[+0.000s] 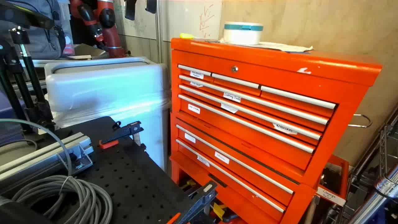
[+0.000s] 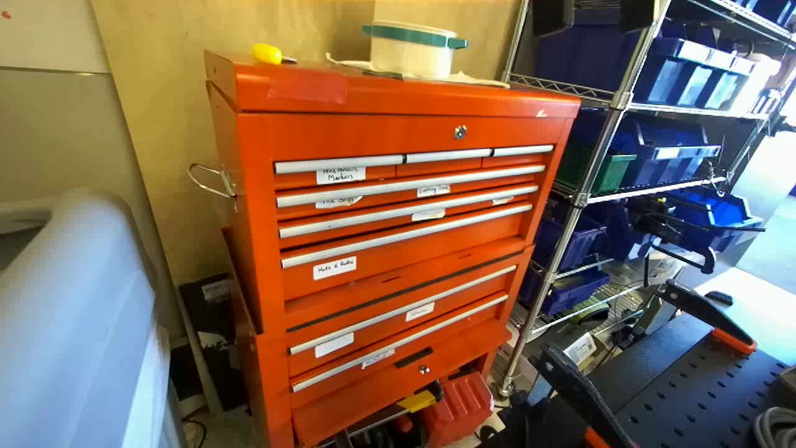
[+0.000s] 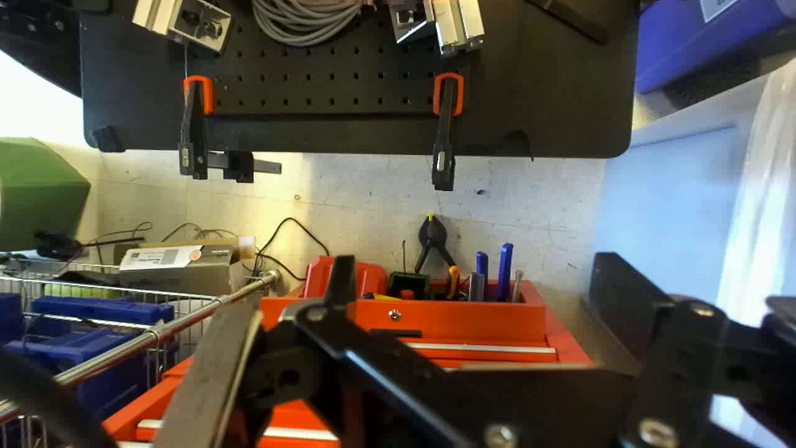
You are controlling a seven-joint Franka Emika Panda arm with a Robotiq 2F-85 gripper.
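Spread wide apart, the two black fingers of my gripper frame the lower part of the wrist view, and nothing sits between them. It is open high in front of a red tool chest (image 3: 462, 321). Dark fingertips also hang at the top edge of both exterior views. The chest's front (image 1: 238, 123) carries several drawers with silver handles and paper labels, all looking closed. On its lid stand a white tub with a teal rim (image 2: 412, 58) and a yellow-handled item (image 2: 266, 53).
A black perforated table (image 3: 298, 127) with two clamps, aluminium profiles (image 1: 41, 153) and coiled grey cable (image 1: 80, 198) lies opposite the chest. Wire shelving (image 2: 627, 97) with blue bins flanks one side, a pale plastic-wrapped box (image 1: 104, 89) the other. Tools fill the chest's lower tray.
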